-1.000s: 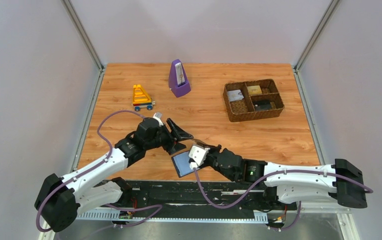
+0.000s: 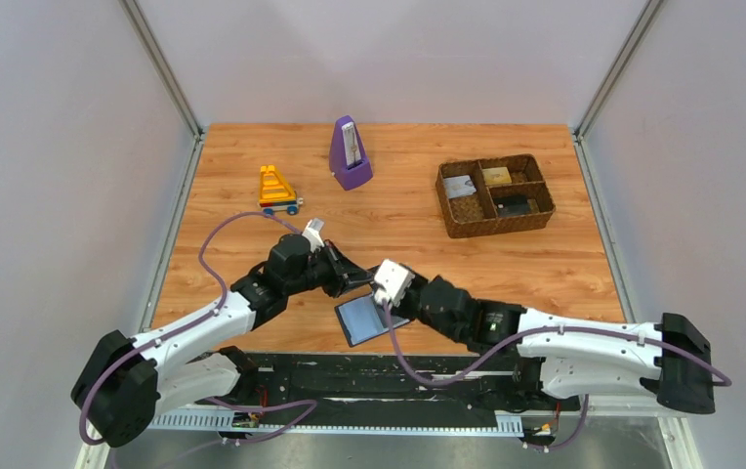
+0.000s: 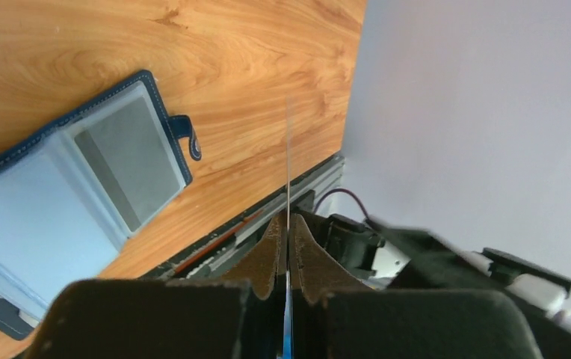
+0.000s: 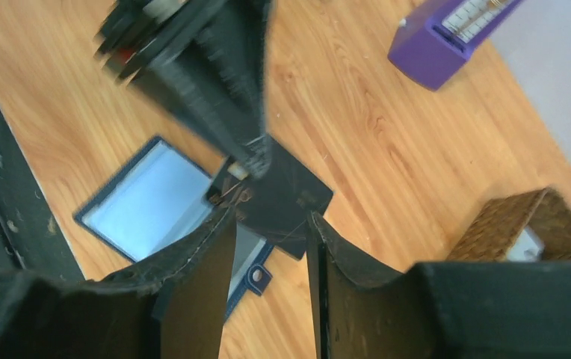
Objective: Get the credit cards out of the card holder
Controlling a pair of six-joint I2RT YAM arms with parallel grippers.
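Observation:
The card holder (image 2: 359, 320) lies open on the table, showing pale clear sleeves (image 3: 39, 217) in the left wrist view. My left gripper is shut on a thin dark card, held above the holder; it appears edge-on in the left wrist view and face-on in the right. My right gripper stands with its fingers apart, just beside the card, with nothing clearly between them. In the top view both grippers meet over the holder and partly hide it.
A wicker divided basket (image 2: 472, 227) stands back right. A purple metronome (image 2: 352, 176) and a yellow wheeled toy (image 2: 276, 191) are at the back. The middle and right table are largely clear.
The right arm has shifted up and slightly right in the top view, and its wrist has turned. The left gripper's fingers look closer together than one second ago.

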